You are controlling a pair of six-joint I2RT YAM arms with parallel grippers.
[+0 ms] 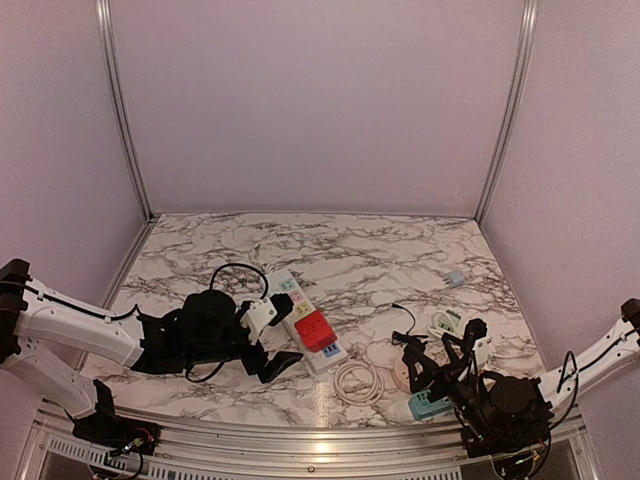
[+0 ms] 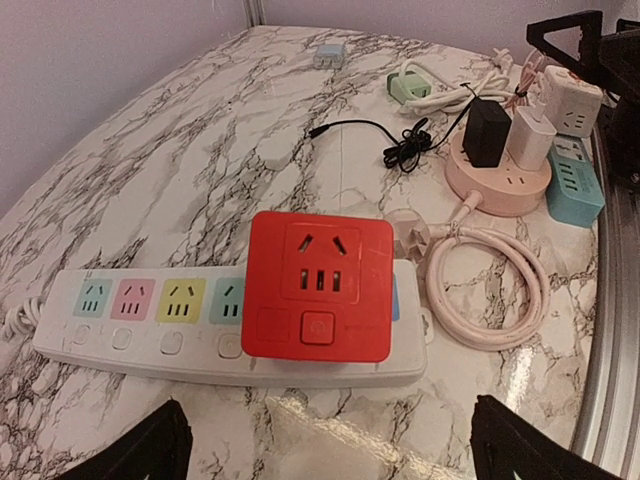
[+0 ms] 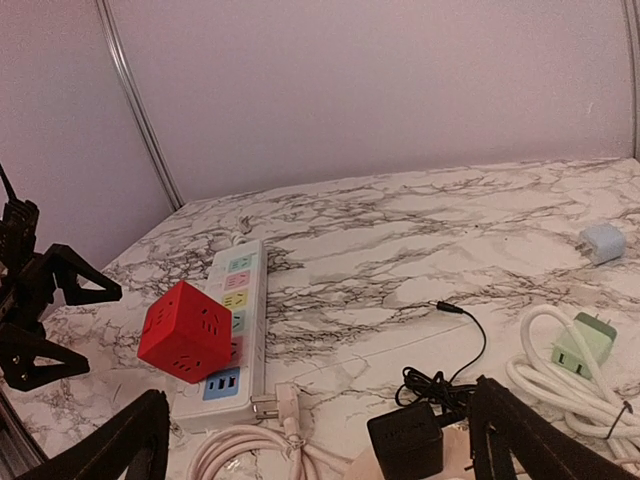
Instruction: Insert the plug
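Observation:
A red cube socket [image 1: 315,331] with three-pin holes sits on the lower end of a white power strip with coloured socket labels; in the right wrist view that red cube [image 3: 185,330] stands at left. My left gripper [image 1: 278,346] is open, left of and beside the red cube, facing it with nothing between its fingers. My right gripper [image 1: 435,360] is open above the cluster of plugs at the front right; in the right wrist view a black adapter [image 3: 405,448] is between and below its fingers, and I cannot tell whether they touch it.
A coiled pale cable [image 1: 360,395], a black cable [image 2: 405,150], a green charger [image 3: 585,345] with white cable, a teal block [image 2: 572,190] and a pale blue charger [image 3: 603,242] lie to the right. The back of the marble table is clear.

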